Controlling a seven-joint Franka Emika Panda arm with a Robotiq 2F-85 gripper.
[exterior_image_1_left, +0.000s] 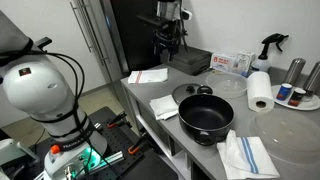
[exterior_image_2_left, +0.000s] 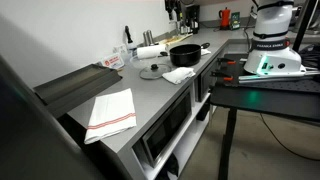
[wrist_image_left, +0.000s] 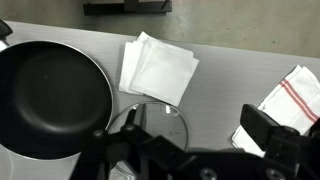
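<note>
High over the counter hangs my gripper, its fingers wide apart and nothing between them. Below in the wrist view lies a folded white cloth, with a glass lid beside it, partly hidden by a finger. A black pot looks empty and stands left of the cloth. Toward the right edge of that view, a white towel with red stripes lies flat; my other finger covers part of it. In exterior view 2 the striped towel is nearest the camera.
A paper towel roll, small cups and clear plastic lids crowd the counter's far side. Another white cloth lies beyond the pot. Bare counter shows between the striped towel and the glass lid.
</note>
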